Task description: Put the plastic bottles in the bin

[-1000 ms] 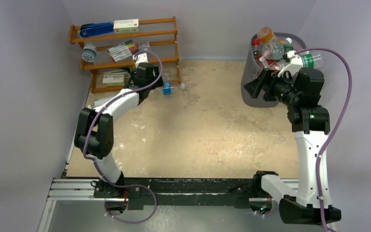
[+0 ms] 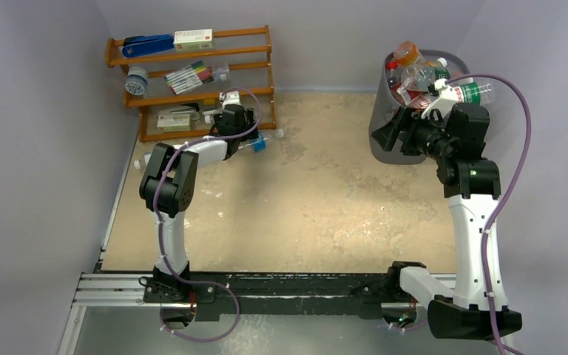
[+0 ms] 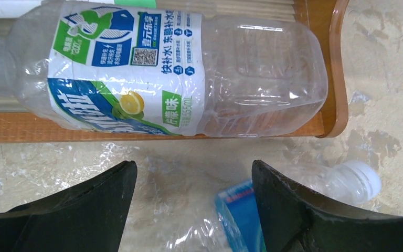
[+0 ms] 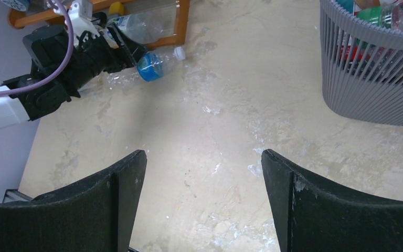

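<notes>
My left gripper is open, low at the front of the wooden rack. Beneath its right finger a clear blue-labelled bottle (image 2: pixel 259 145) lies on the floor, its capped end showing in the left wrist view. A larger lemon-label bottle (image 3: pixel 262 73) lies on the rack's bottom shelf just beyond the fingers. Another bottle (image 2: pixel 140 163) lies partly hidden under the left arm. The grey bin (image 2: pixel 381 148), full of bottles, stands at the back right. My right gripper is open over the area beside the bin, with nothing between its fingers.
The wooden rack (image 2: pixel 269 52) holds pens, boxes and a round container along the back left. The middle and front of the floor (image 2: pixel 310 207) are clear. Walls enclose both sides and the back.
My left arm has moved right toward the bottle at the rack's front. The blue-labelled bottle has shifted slightly. The right arm has moved very slightly.
</notes>
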